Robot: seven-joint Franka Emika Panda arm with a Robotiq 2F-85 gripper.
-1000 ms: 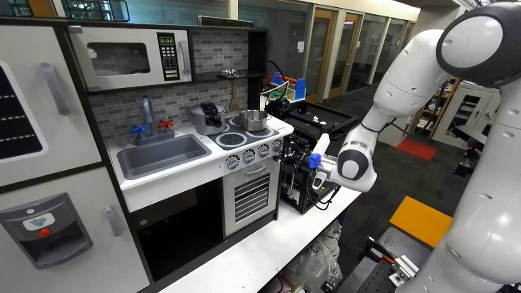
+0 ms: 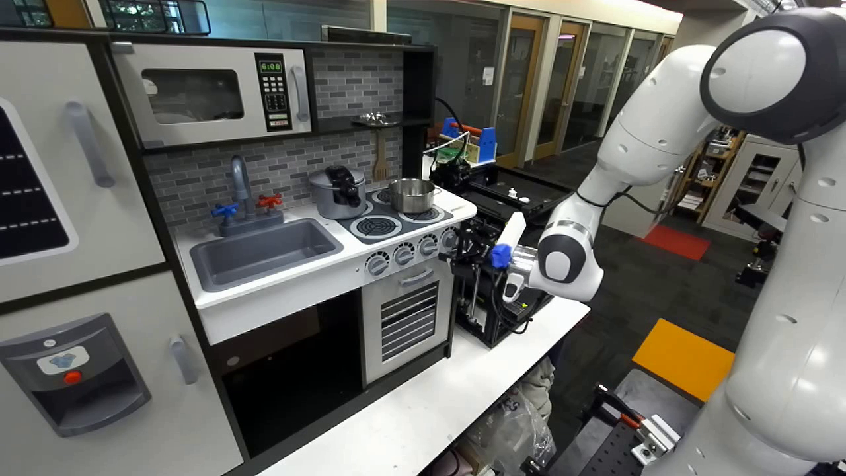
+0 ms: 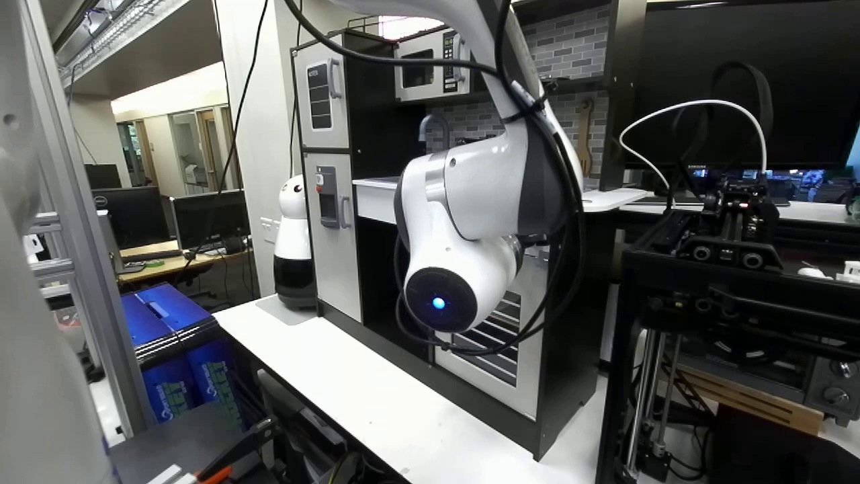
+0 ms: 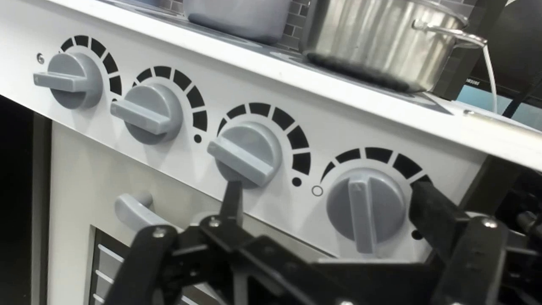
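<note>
Grey stove knobs line the white front panel of the toy kitchen. In the wrist view the rightmost knob [image 4: 364, 208] has its grip bar near vertical, while the third knob [image 4: 245, 154] and the two others have tilted bars. My gripper is open in front of the panel. Its right finger [image 4: 434, 211] stands by the right side of the rightmost knob, and its left finger [image 4: 232, 203] lies below the third knob. Nothing shows gripped between them. From the side, the gripper [image 2: 458, 252] is close to the stove's right end; contact cannot be made out.
A steel pot [image 2: 412, 195] and a grey lidded pot [image 2: 338, 193] stand on the stovetop. Below the knobs are the oven door [image 2: 406, 317] and its handle [image 4: 137, 211]. Black printer-like equipment [image 2: 496, 293] crowds the right side. The white bench [image 2: 381, 420] in front is clear.
The arm has shifted left and slightly forward, bringing the gripper nearer the stove's right end. The pots have stayed put.
</note>
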